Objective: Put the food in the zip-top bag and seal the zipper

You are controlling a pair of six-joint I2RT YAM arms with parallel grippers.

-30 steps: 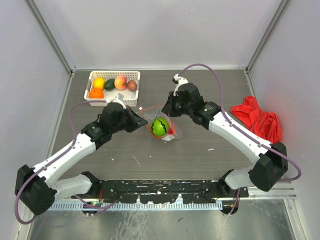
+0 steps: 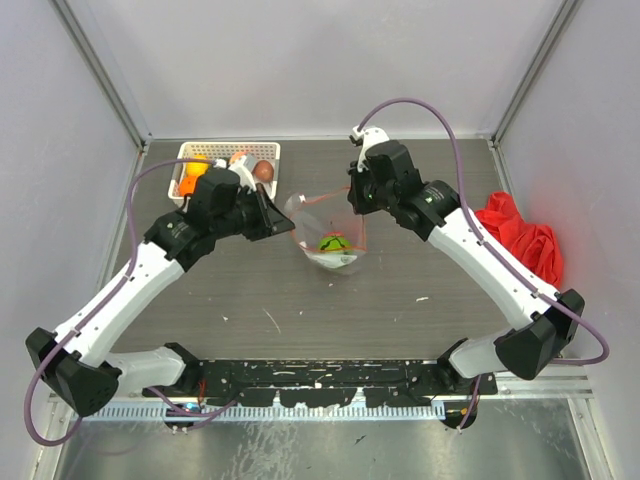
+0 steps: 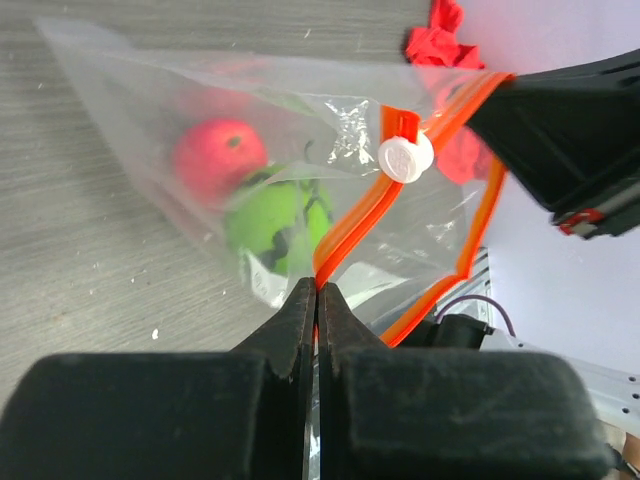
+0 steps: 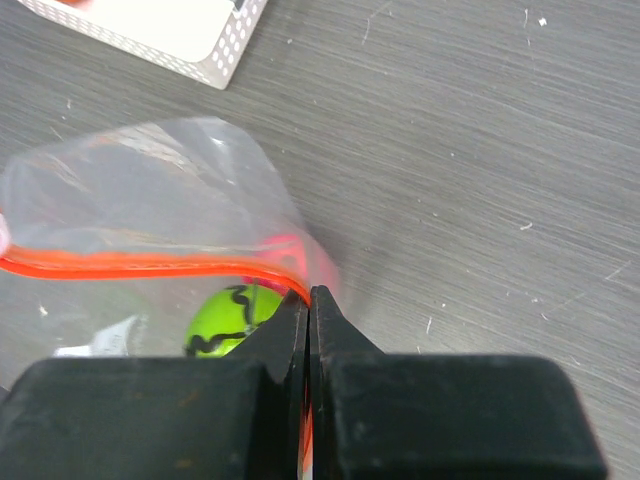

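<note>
A clear zip top bag (image 2: pixel 330 222) with an orange zipper edge hangs between my two grippers over the table. Inside it lie a green striped watermelon (image 3: pixel 275 222) and a red-pink round food (image 3: pixel 217 158), low in the bag. My left gripper is shut on the orange edge at one side of the mouth. On the opposite side my right gripper is shut on the same edge. A white round zipper slider (image 3: pixel 406 158) sits on the orange strip. The mouth gapes between the grippers.
At the back left, a white basket (image 2: pixel 268 150) holds several fruits, partly hidden by my left arm. A red cloth (image 2: pixel 522 240) lies crumpled at the right. The table's front middle is clear.
Both grippers have risen, taking the bag's edge up with them. The right one also shifted right, and the mouth is stretched wider. The watermelon appears smaller and deeper in the bag.
</note>
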